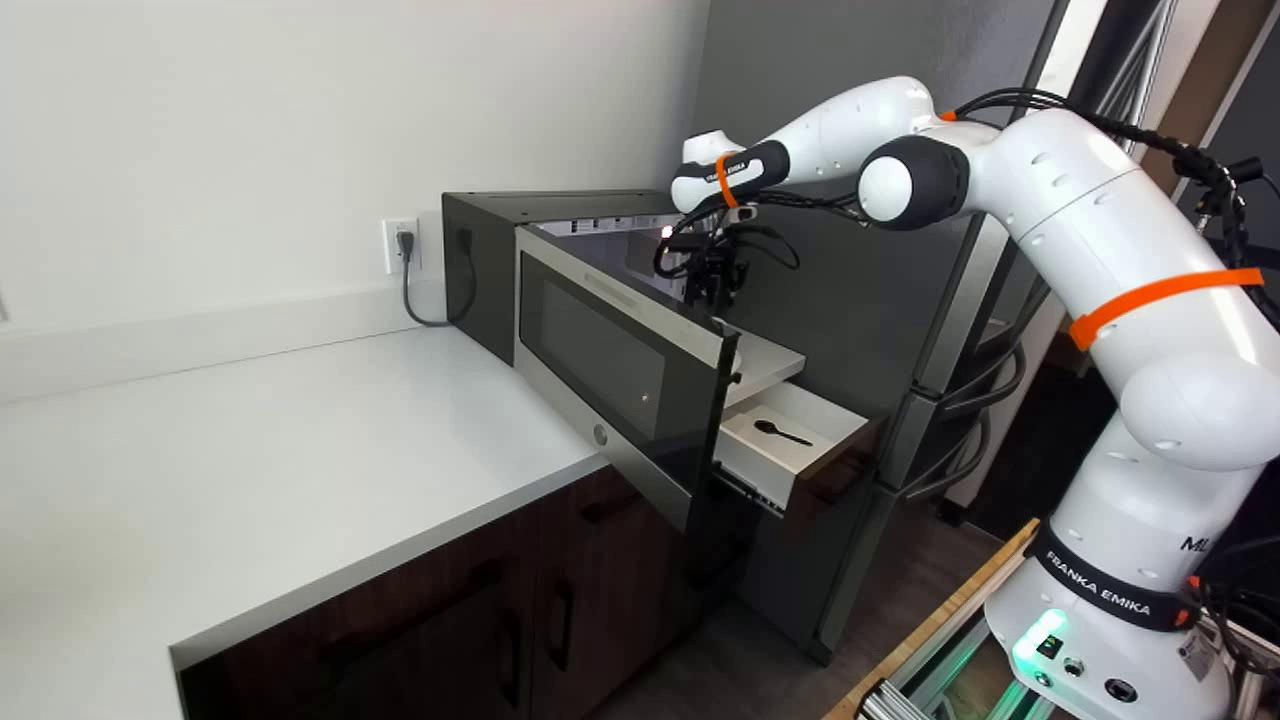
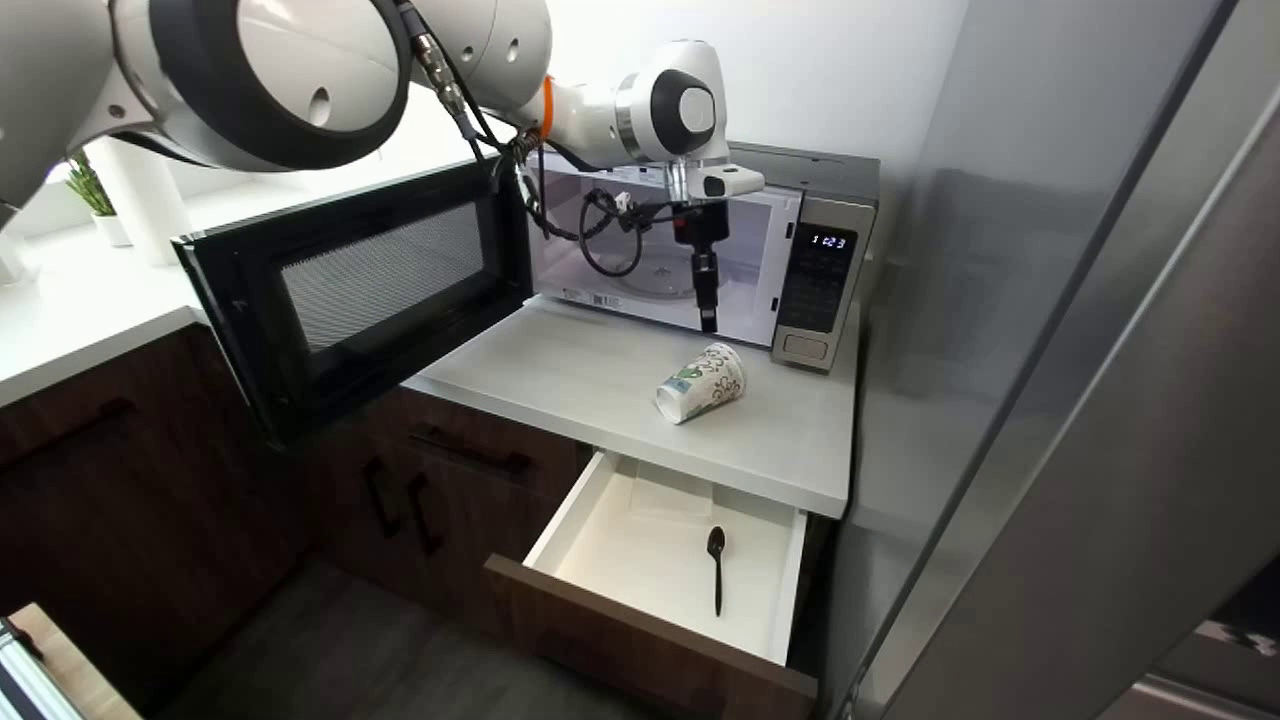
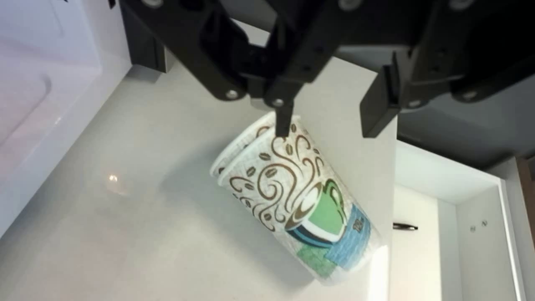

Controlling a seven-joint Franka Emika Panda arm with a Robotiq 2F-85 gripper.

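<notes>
A paper cup point(image 2: 701, 384) with a brown swirl and coffee-cup print lies on its side on the white counter point(image 2: 576, 360), in front of the microwave. Its rim shows a double edge in the wrist view, where the cup point(image 3: 301, 200) fills the middle. Above the cup's rim end hangs my gripper point(image 2: 709, 319), pointing down and clear of the counter. In the wrist view the fingertips of the gripper stand apart with nothing held between them; one finger point(image 3: 284, 120) overlaps the cup's rim in the picture.
The microwave point(image 2: 828, 282) stands with its door point(image 2: 372, 264) swung wide open on the left. Below the counter edge, a pulled-out drawer point(image 2: 654, 600) holds a black spoon point(image 2: 717, 564). A tall grey fridge point(image 2: 996, 300) borders the right side.
</notes>
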